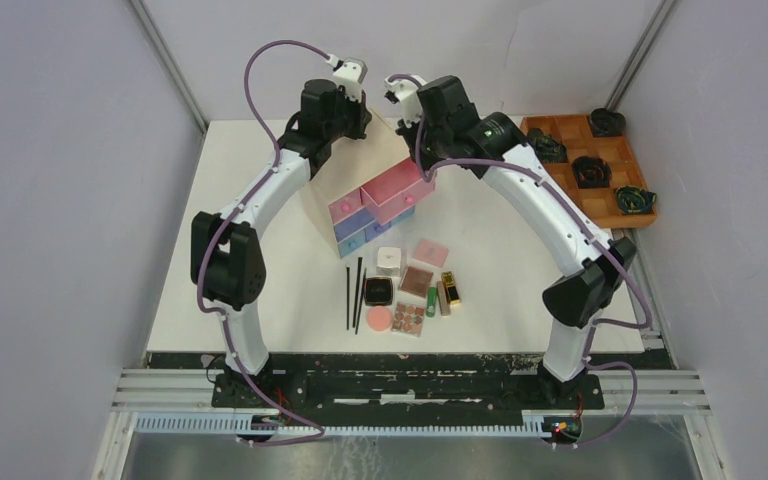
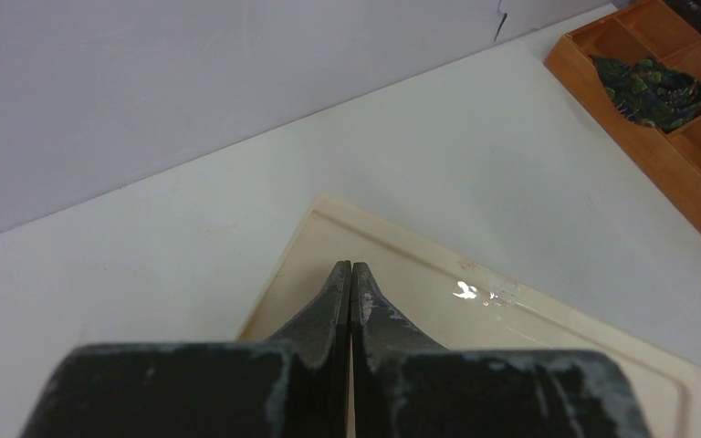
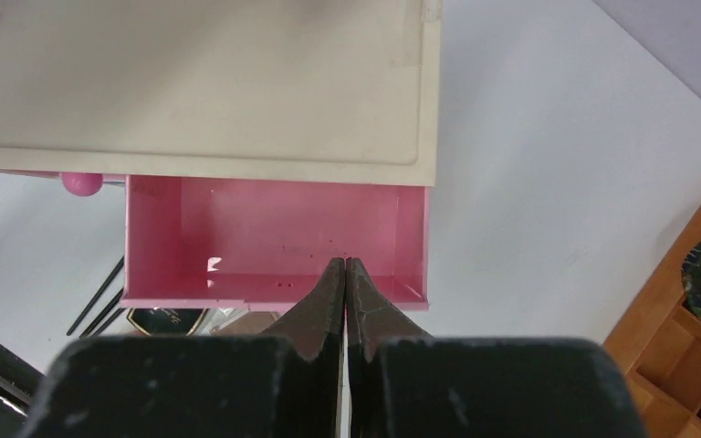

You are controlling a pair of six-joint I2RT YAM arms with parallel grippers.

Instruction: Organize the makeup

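Note:
A cream drawer cabinet (image 1: 330, 190) with pink, blue and light-blue drawers stands at the back middle, its upper pink drawer (image 3: 283, 233) pulled out and empty. My left gripper is shut over the cabinet's cream top (image 2: 502, 310); what lies between its fingers is hidden. My right gripper is shut, above the open drawer, nothing visible between its fingers. In front of the cabinet lie brushes (image 1: 358, 290), a black compact (image 1: 378, 291), a white box (image 1: 388, 260), palettes (image 1: 407, 318), a pink square (image 1: 429, 252), tubes and a gold-black item (image 1: 450, 288).
A wooden compartment tray (image 1: 610, 150) with dark bundles sits at the back right. The table (image 1: 500, 320) is clear at left and right of the makeup. Walls border the back and sides.

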